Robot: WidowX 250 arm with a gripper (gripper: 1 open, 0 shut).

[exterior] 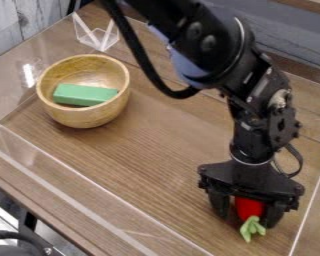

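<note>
My black gripper (251,200) is low over the table at the bottom right, around a red object (250,211) with a green leafy end (252,228), which pokes out beneath it toward the front. The gripper body hides much of the red object and the fingertips, so I cannot tell whether they are closed on it.
A wooden bowl (111,108) with a green block (85,93) in it stands at the upper left. A clear plastic item (96,32) is at the back left. The middle of the wooden table (123,175) is clear.
</note>
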